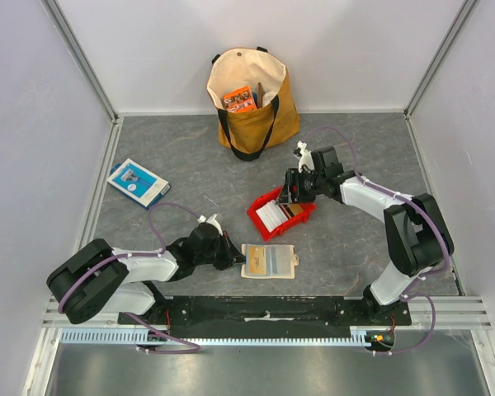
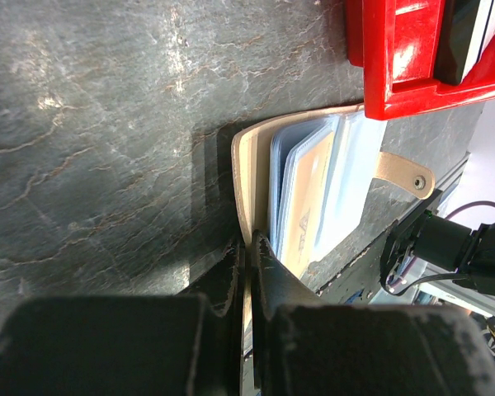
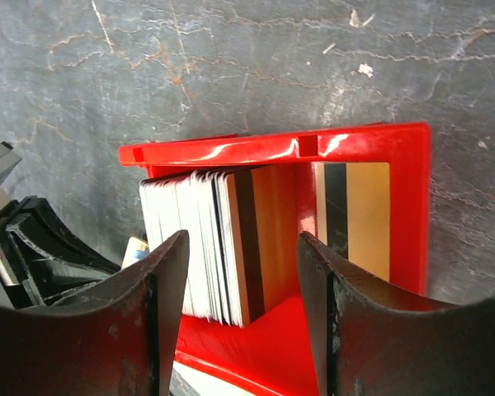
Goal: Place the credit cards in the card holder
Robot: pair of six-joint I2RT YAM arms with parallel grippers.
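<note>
The card holder (image 1: 256,272), a tan booklet with clear sleeves, lies open on the table's near side. My left gripper (image 1: 239,259) is shut on its left edge; in the left wrist view the tan cover (image 2: 245,165) runs between the fingers. A red tray (image 1: 268,234) stands just behind it. White-edged cards (image 3: 190,239) are packed upright in the tray, the outermost with a brown face and dark stripe (image 3: 246,223). Over the tray my right gripper is part open, its fingers apart, the card stack's end between them without visible grip.
Another brown card (image 3: 368,214) with a dark stripe rests at the tray's other end. A blue-and-white box (image 1: 139,182) lies at the left, and a mustard tote bag (image 1: 276,124) stands at the back. Bare table surrounds them.
</note>
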